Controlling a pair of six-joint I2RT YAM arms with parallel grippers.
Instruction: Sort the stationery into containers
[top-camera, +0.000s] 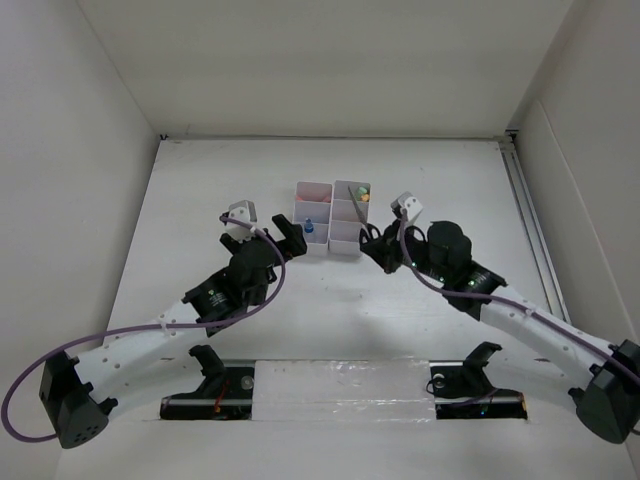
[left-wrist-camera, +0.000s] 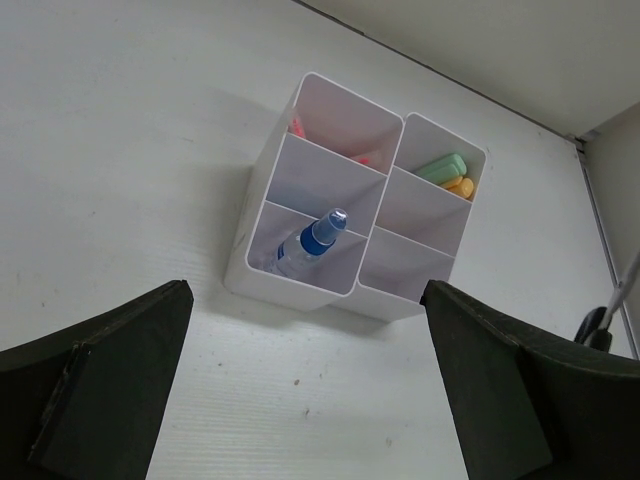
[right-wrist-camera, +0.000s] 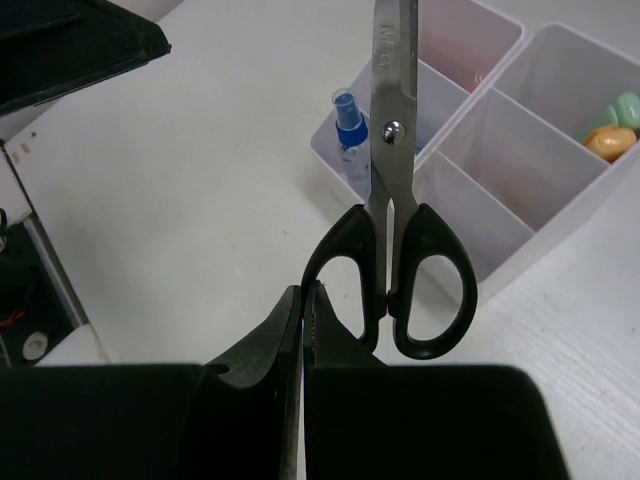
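Scissors with black handles (right-wrist-camera: 435, 345) stand upright in the right wrist view, blades up. My right gripper is shut on the rim of one handle loop. In the top view this gripper (top-camera: 372, 255) is close to the right front of a white divided container (top-camera: 348, 230), and the scissors' blade (top-camera: 356, 202) reaches over it. Away to the left front of the container, my left gripper (top-camera: 263, 238) stands open, nothing between its fingers. A clear spray bottle with a blue collar (left-wrist-camera: 318, 235) leans in the front left compartment. Green and orange items (left-wrist-camera: 445, 172) lie in the back right compartment.
Pink items (left-wrist-camera: 368, 159) are in the back left compartment. The middle left, middle right and front right compartments look empty in the left wrist view. White table (top-camera: 220, 170) around the container is bare.
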